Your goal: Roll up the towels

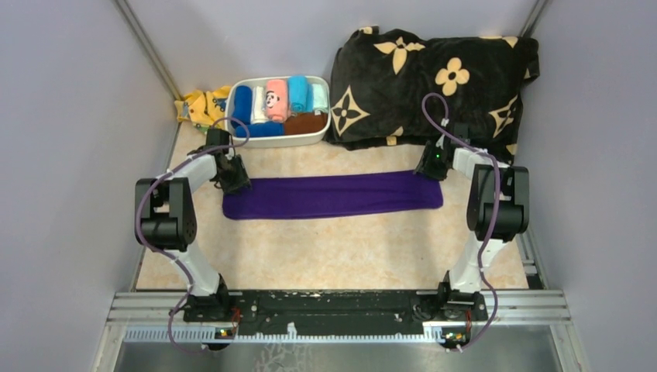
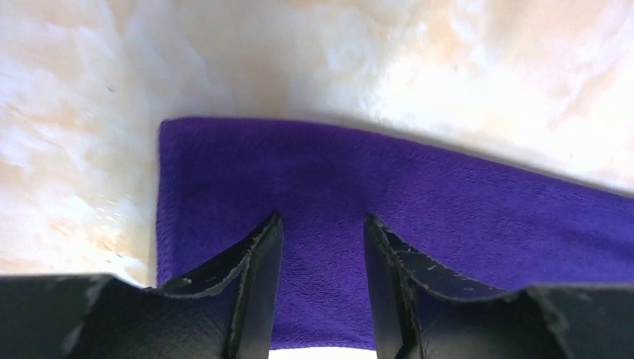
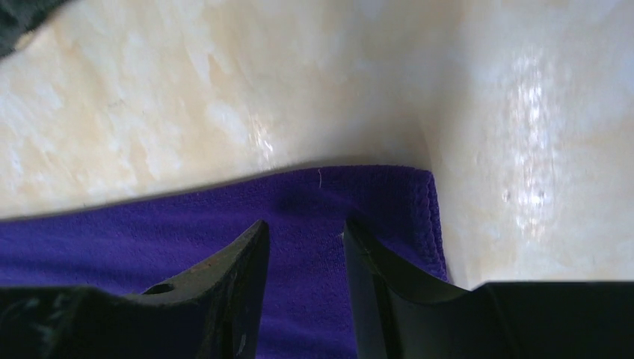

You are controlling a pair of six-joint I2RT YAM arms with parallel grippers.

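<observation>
A long purple towel point(image 1: 333, 195) lies flat across the middle of the table, a narrow strip seen close up in both wrist views. My left gripper point(image 1: 240, 186) is over its left end, fingertips point(image 2: 265, 235) apart with only towel visible beneath the gap. My right gripper point(image 1: 426, 169) is over the upper corner of the right end, its fingertips point(image 3: 254, 235) also apart above the cloth. Whether the fingers touch the towel is unclear.
A white bin point(image 1: 275, 139) of rolled towels stands at the back left, beside a yellow cloth point(image 1: 203, 108). A dark patterned cushion point(image 1: 411, 93) fills the back right. The table point(image 1: 325, 256) is clear in front of the towel.
</observation>
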